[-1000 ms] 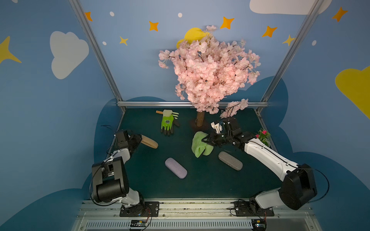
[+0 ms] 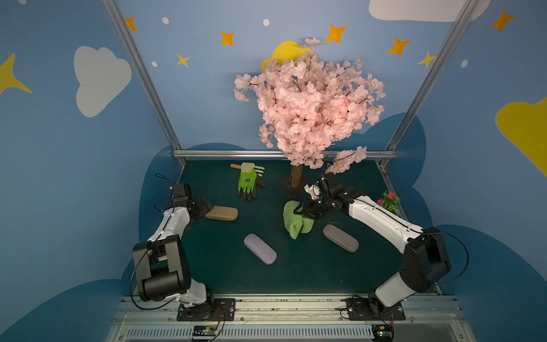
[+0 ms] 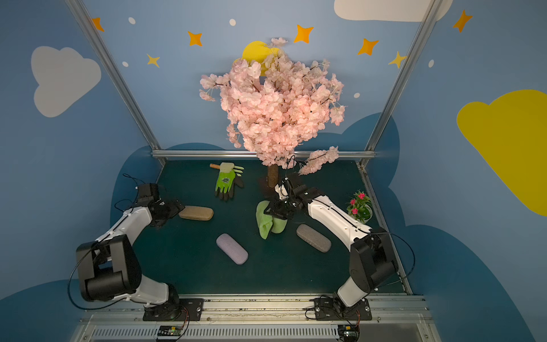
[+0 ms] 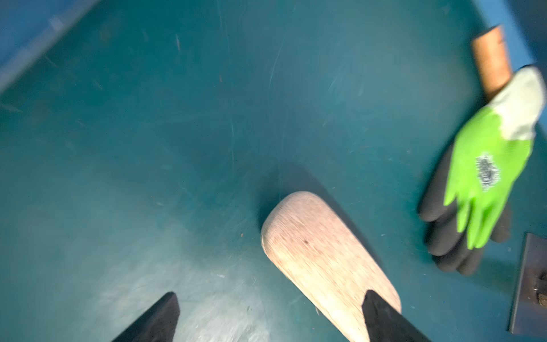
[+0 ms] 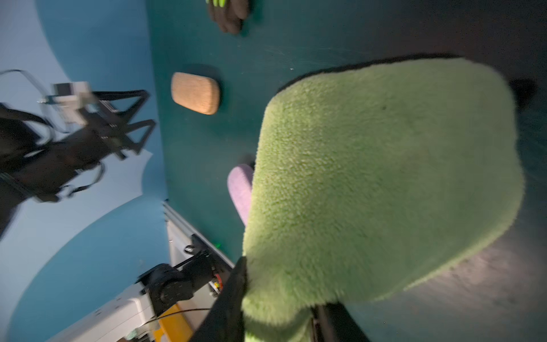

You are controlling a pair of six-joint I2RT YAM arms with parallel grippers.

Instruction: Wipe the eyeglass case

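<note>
A green fluffy cloth [image 2: 293, 219] hangs at my right gripper [image 3: 276, 208] in the middle of the mat, its lower end between the fingers in the right wrist view. My left gripper [image 2: 202, 208] is open at the left, beside a tan eyeglass case [image 4: 319, 250], with nothing between its fingers. A lilac case [image 2: 259, 248] lies front centre and a grey case [image 2: 340, 237] lies right of the cloth.
A green glove [image 2: 247, 181] and a wooden-handled tool lie at the back. A blossom tree [image 2: 296, 176] stands behind the cloth, a flower pot [image 3: 360, 208] at the right edge. The front mat is mostly clear.
The right arm has shifted left with the cloth moving along. The left gripper has moved slightly, and the tan case now lies more level in the top left view.
</note>
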